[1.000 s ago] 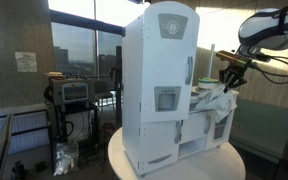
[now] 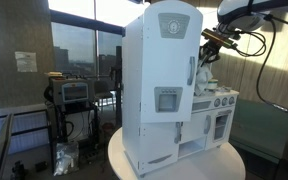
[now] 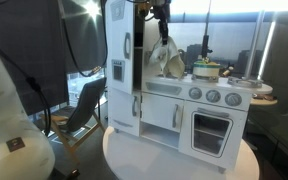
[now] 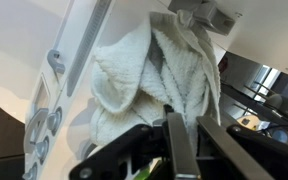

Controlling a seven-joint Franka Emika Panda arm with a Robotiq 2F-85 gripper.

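A white cloth hangs bunched from my gripper, whose fingers are shut on it in the wrist view. In exterior view 2 the cloth drapes over the left part of the toy kitchen's counter, next to the tall fridge unit, with the gripper above it. The fridge partly hides the cloth in exterior view 1, where the gripper shows just right of the fridge's top.
A white pot with a green rim stands on the counter right of the cloth. Stove knobs and an oven door face front. The white round table around the kitchen is bare at its front.
The gripper has moved left and up with the cloth, from over the counter's right part toward the fridge. The cloth hung lower over the front of the counter a second ago.
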